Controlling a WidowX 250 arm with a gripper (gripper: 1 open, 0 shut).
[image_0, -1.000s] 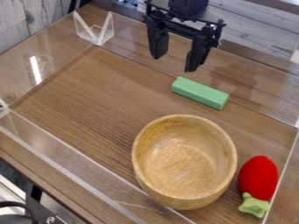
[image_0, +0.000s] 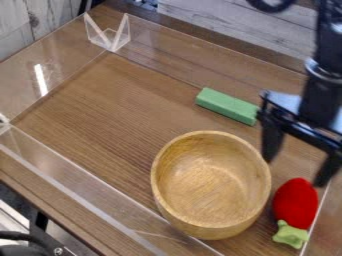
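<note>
A wide tan bowl (image_0: 209, 183) sits on the wooden tabletop in the lower middle. A red object with a pale green top (image_0: 297, 203) lies to its right. A green rectangular block (image_0: 227, 106) is behind the bowl. The dark gripper (image_0: 294, 140) is at the right, above and behind the red object, its two fingers spread apart and blurred, with nothing visible between them.
A clear, angular rack-like object (image_0: 107, 30) stands at the back left. The left half of the table (image_0: 94, 130) is largely bare.
The gripper has moved from the back middle toward the near right and lower, toward the red object. The bowl, green block and red object look unmoved.
</note>
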